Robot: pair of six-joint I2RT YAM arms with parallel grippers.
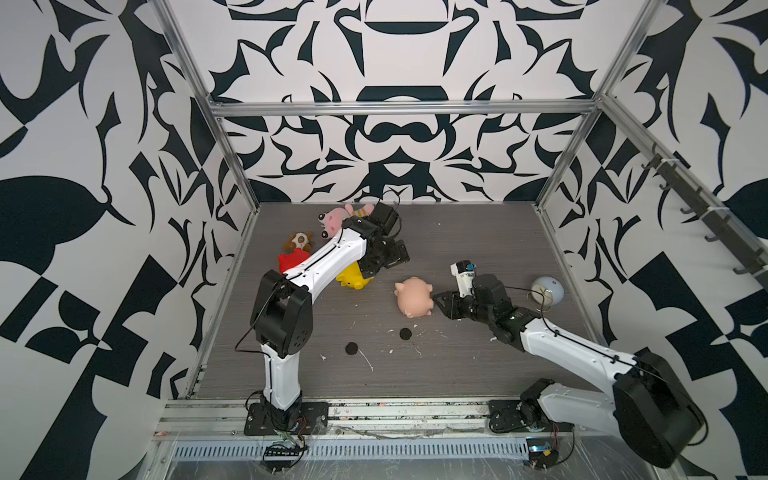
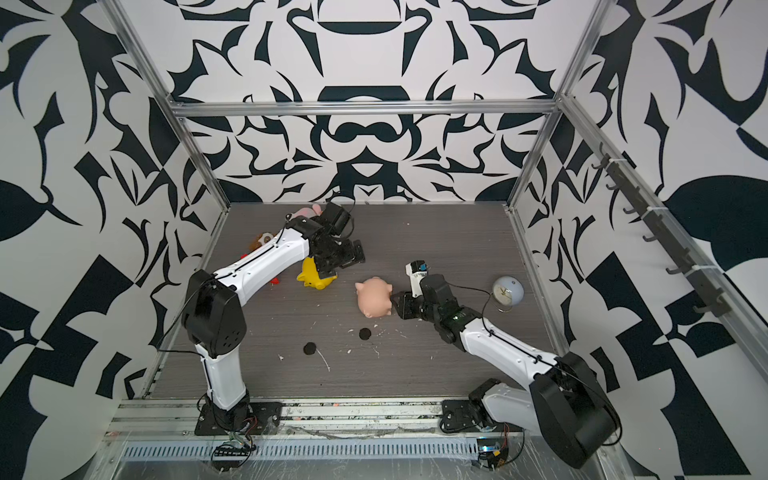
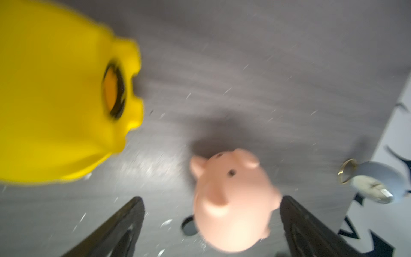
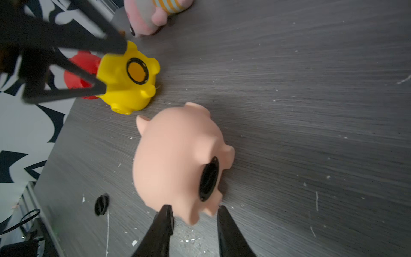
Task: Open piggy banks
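The pink piggy bank (image 1: 414,297) lies on the table, a dark oval opening on its underside facing my right gripper in the right wrist view. That gripper is just short of it, fingers part open with nothing between. A yellow piggy bank (image 2: 314,272) lies further left, with an orange-centred ring in its underside, and a red one (image 1: 293,260) is partly behind the arm. My left gripper hangs open above the table near the yellow bank. Two black discs (image 1: 351,349) lie in front, probably loose plugs.
A pink striped plush (image 4: 146,15) and a brown plush (image 1: 297,241) sit at the back left. A round pale object with a brass ring (image 2: 508,291) is at the right. The back right of the table is clear.
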